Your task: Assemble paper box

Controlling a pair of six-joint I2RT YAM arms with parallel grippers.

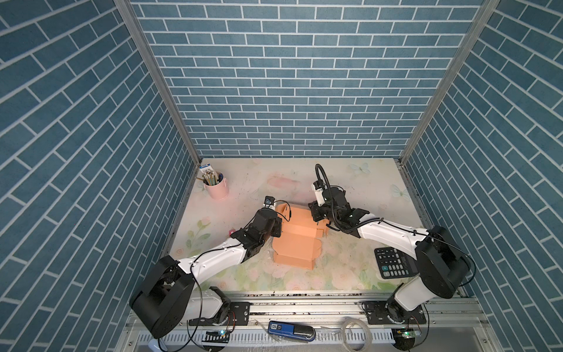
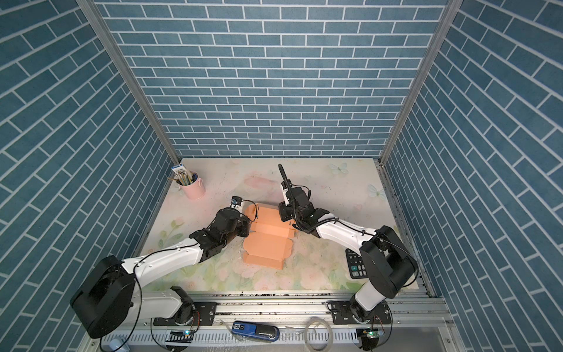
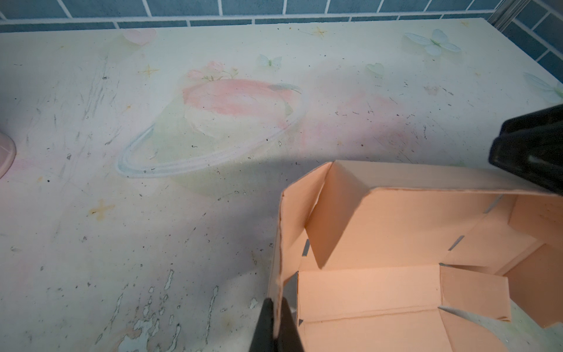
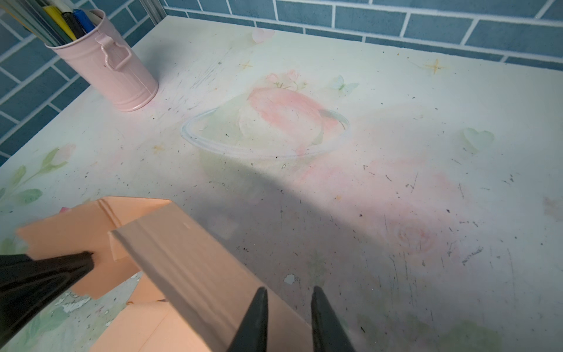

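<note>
The orange paper box [image 1: 296, 245] is partly folded in the table's middle, its front lid panel lying flat toward me. In the left wrist view, my left gripper is shut on the thin upright left side of the box [image 3: 404, 231]. My right gripper is open at the far right part of the box. Its fingers [image 4: 256, 319] stand over the back wall's folded top strip [image 4: 193, 258], and I cannot tell whether they touch it. Side flaps at the box's left rear corner stick up loosely.
A pink cup of pens [image 1: 217, 186] stands at the back left. A calculator [image 1: 391, 262] lies at the right beside my right arm. Behind the box the table is clear.
</note>
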